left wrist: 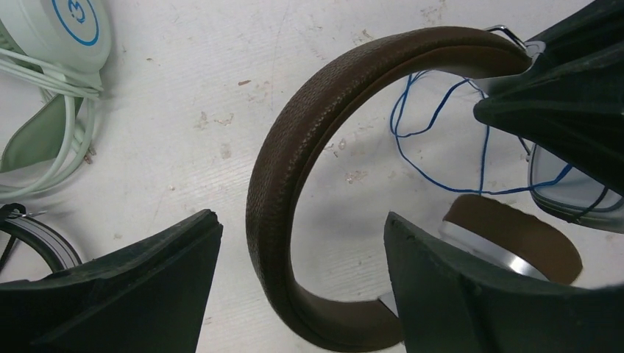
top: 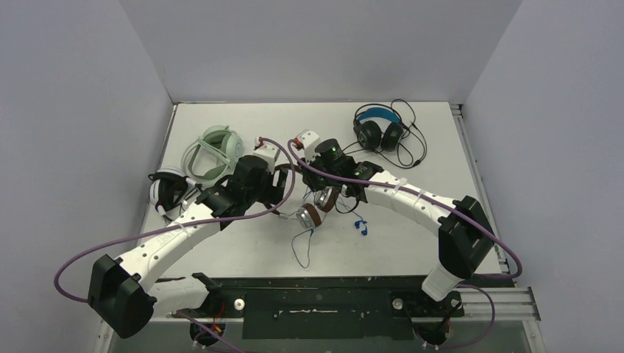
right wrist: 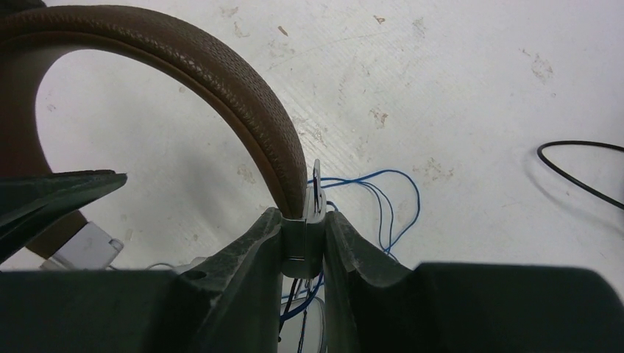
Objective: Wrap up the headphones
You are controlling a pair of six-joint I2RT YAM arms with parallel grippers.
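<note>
The brown headphones hang between my grippers, their leather headband (left wrist: 316,103) arched in the left wrist view, with silver and brown ear cups (top: 309,216) below. My right gripper is shut on the metal fitting at one end of the headband (right wrist: 254,103). My left gripper stands part open, its fingers either side of the headband's lower curve, not visibly closed on it. Thin blue cable (right wrist: 397,176) loops beneath, and a loop of wire (top: 302,261) lies toward the front.
Mint headphones (top: 224,143) and black-white headphones (top: 165,191) lie on the left, black headphones (top: 371,136) with cable at the back right. Blue earbuds (top: 360,226) lie right of the ear cups. The front of the white table is mostly clear.
</note>
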